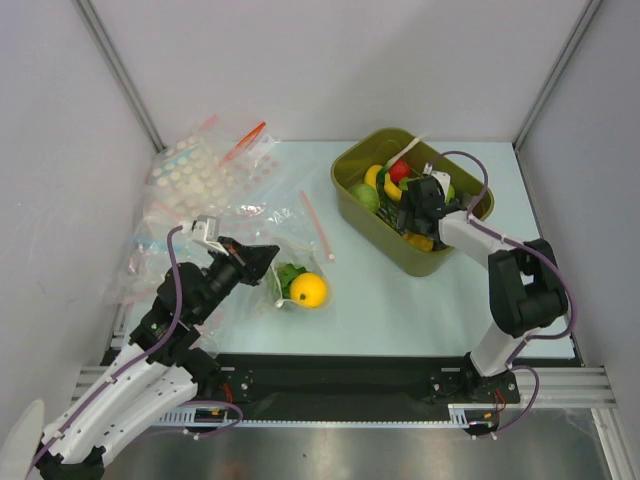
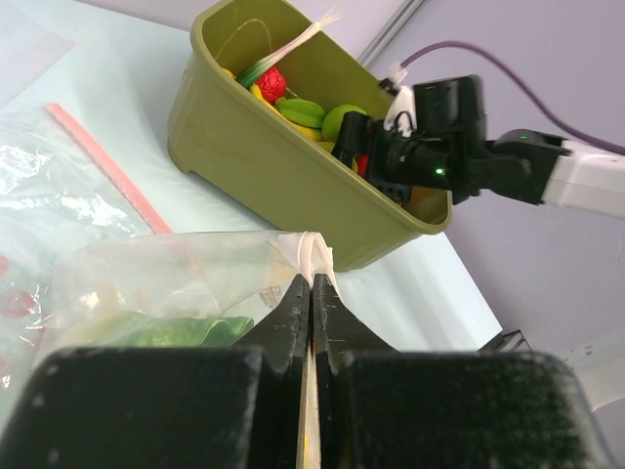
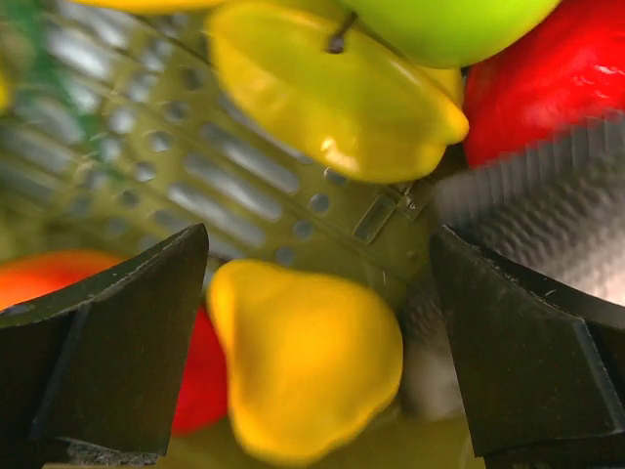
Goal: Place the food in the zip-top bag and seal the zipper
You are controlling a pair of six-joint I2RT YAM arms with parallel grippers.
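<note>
My left gripper [image 1: 262, 256] is shut on the edge of a clear zip top bag [image 2: 146, 269], which holds green leafy food [image 1: 286, 275] and a round yellow fruit [image 1: 308, 290]. In the left wrist view the bag's edge rises between the fingertips. My right gripper stands open down inside the olive bin [image 1: 380, 230], over a yellow pear [image 3: 303, 362]. Around it lie a yellow fruit [image 3: 342, 107], a green apple [image 3: 449, 20], red items [image 3: 542, 68] and a grey textured thing [image 3: 537, 195].
More clear bags [image 1: 190, 170] with coloured zippers lie at the back left. The table's front middle [image 1: 380, 320] is clear. Walls stand at back and sides.
</note>
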